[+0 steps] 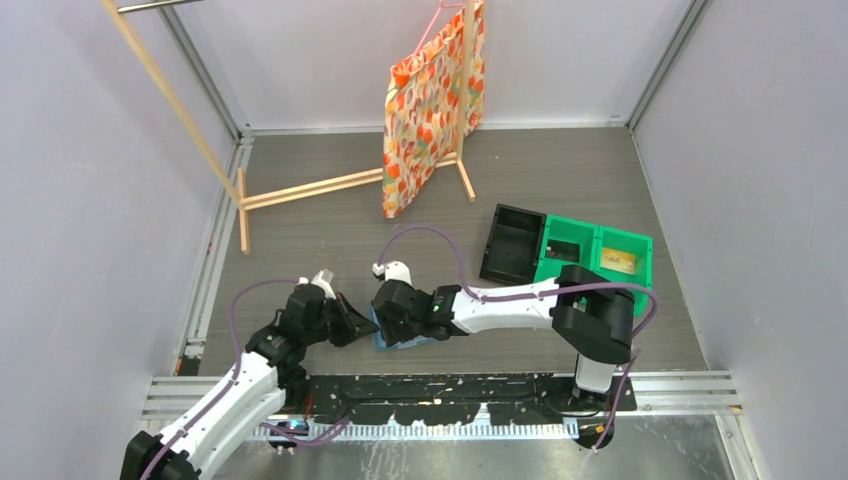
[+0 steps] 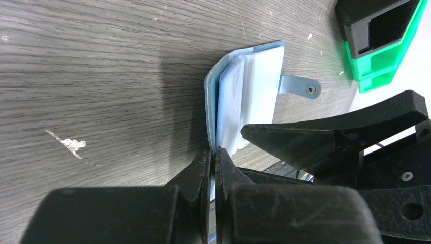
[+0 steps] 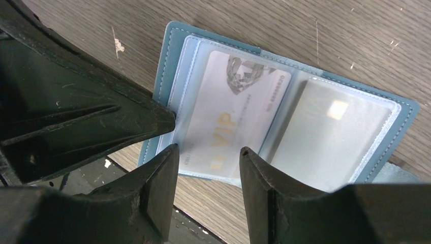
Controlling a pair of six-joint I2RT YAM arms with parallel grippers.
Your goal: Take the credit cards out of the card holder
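The blue card holder lies spread on the table, its clear pockets facing up. A pale card marked VIP sits in one pocket; the other clear pocket looks white. In the left wrist view my left gripper is shut on the holder's edge, which runs between its fingertips. My right gripper hovers over the VIP card, its fingers apart at either side of the card's lower part. Nothing shows gripped between them. In the top view the right gripper hides much of the holder.
A black bin and green bins stand to the right, a yellowish card in one of them. Behind, a patterned cloth hangs on a wooden rack. Bare table lies between rack and arms.
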